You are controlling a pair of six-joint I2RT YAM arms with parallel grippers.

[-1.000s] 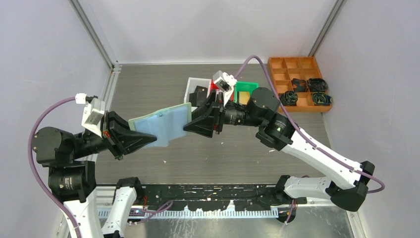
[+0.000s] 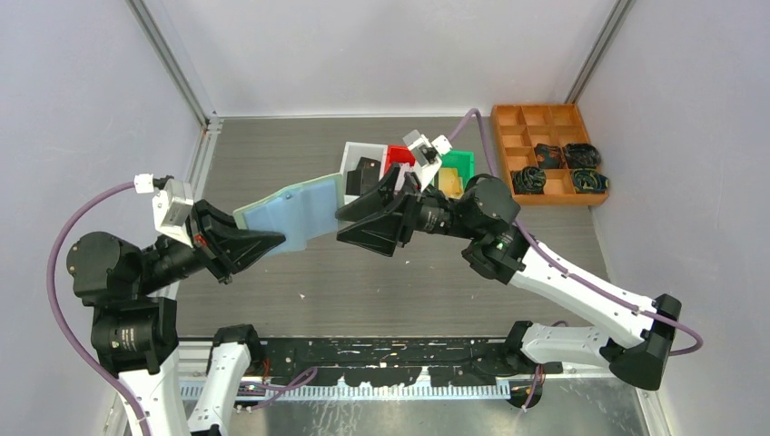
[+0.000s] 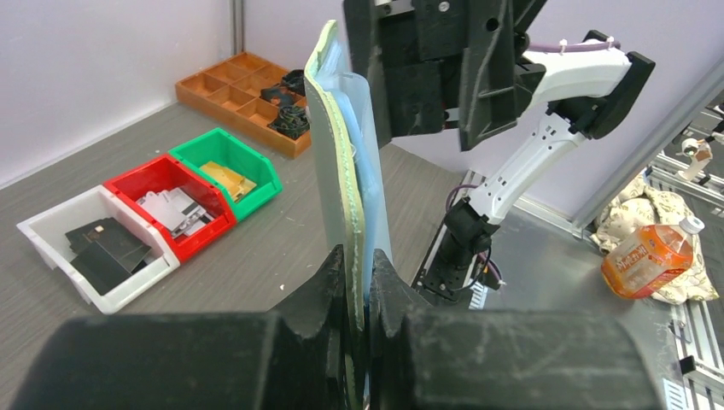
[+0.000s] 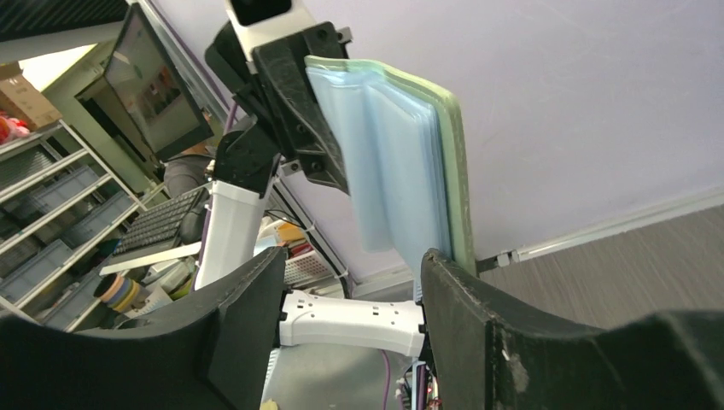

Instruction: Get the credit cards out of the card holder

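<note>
The card holder (image 2: 295, 213), with a pale green cover and translucent blue sleeves, is raised over the table. My left gripper (image 2: 280, 240) is shut on its left end; in the left wrist view the holder (image 3: 341, 162) stands nearly upright out of the pinched fingers (image 3: 318, 295). At its right edge my right gripper (image 2: 343, 224) is open. In the right wrist view the holder (image 4: 410, 162) rises in front of the right gripper, its lower edge close to one finger; I cannot tell whether they touch. No card stands out clearly in the sleeves.
Three bins stand at the back: white (image 3: 158, 278) with black cards, red (image 3: 218, 231) with grey and white cards, green (image 3: 265, 196) with yellow cards. An orange compartment tray (image 2: 508, 136) holds dark cables at the back right. The table middle (image 2: 300, 300) is clear.
The holder and left gripper have shifted only slightly.
</note>
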